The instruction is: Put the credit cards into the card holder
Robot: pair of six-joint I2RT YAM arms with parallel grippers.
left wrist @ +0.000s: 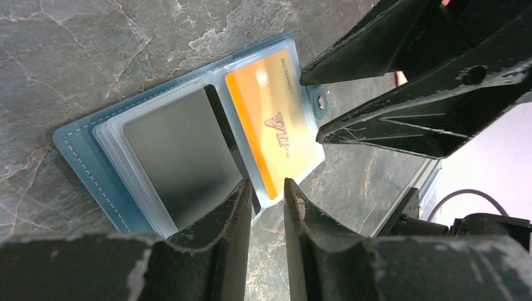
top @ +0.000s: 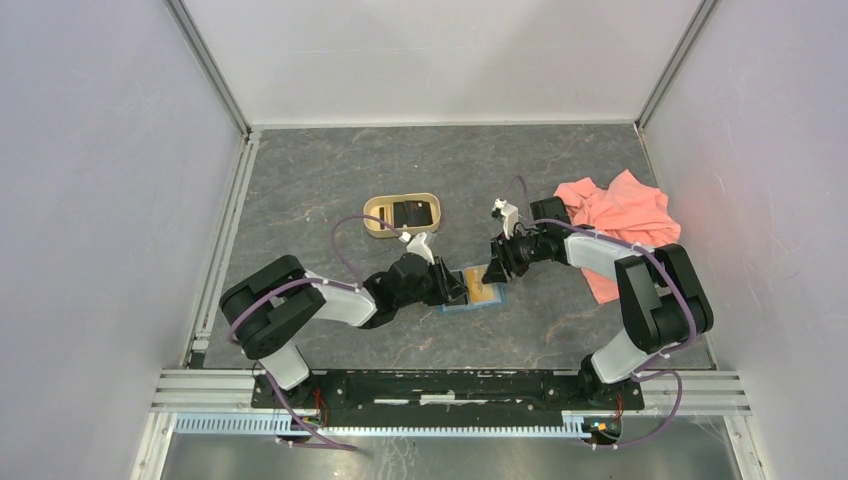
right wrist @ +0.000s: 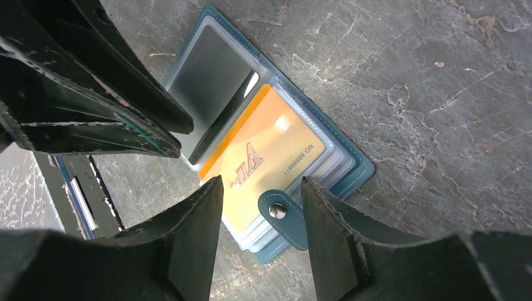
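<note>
The blue card holder [top: 500, 298] lies open on the table, with an orange card [left wrist: 273, 110] in one clear sleeve and a grey-black panel [left wrist: 175, 157] in the other. Above the dark half is my left gripper, its fingertips part open and close together, no card visible between them. My right gripper stands open over the orange half, its fingertips either side of the snap tab [right wrist: 285, 222]; whether they touch it I cannot tell.
A cream tray [top: 430, 198] with dark items stands behind the holder. A pink cloth [top: 630, 210] lies at the right. The back left of the table is clear.
</note>
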